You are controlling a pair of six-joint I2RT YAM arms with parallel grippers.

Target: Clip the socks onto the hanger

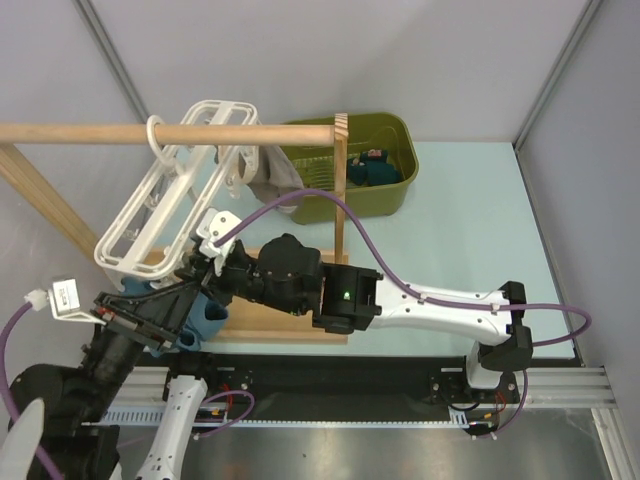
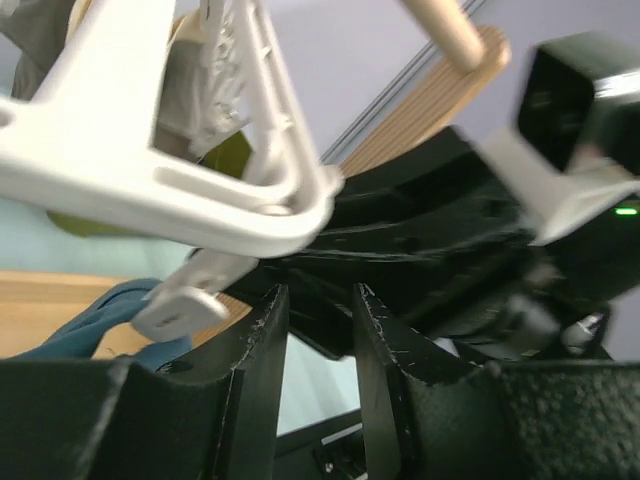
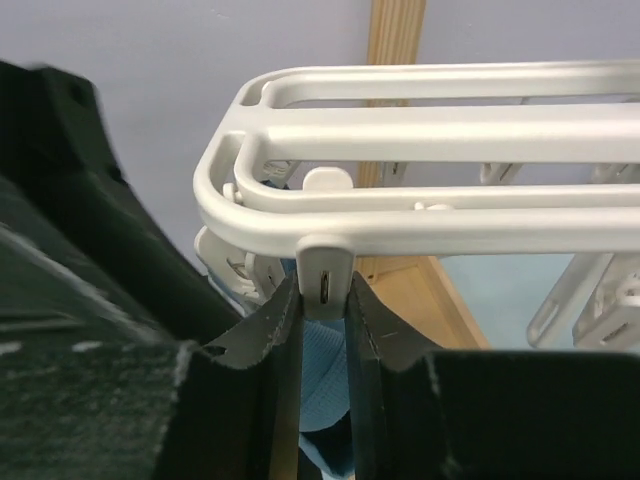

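Observation:
The white hanger (image 1: 180,190) hangs tilted from the wooden bar. At its near end my right gripper is shut on a pale clip (image 3: 325,272) below the rim. Close by, my left gripper is partly open, with nothing visible between its fingertips. A blue sock (image 1: 205,318) shows under the hanger's near end, partly covered by both grippers; in the right wrist view the blue sock (image 3: 325,375) shows behind the fingers. Whether a clip holds it cannot be told. A grey sock (image 1: 275,178) hangs at the hanger's far end.
The wooden bar (image 1: 90,134) and upright (image 1: 340,190) frame the hanger. A green bin (image 1: 375,200) with dark cloth (image 1: 372,168) stands behind. My arms are very close together at the near corner. The pale table (image 1: 470,230) is clear on the right.

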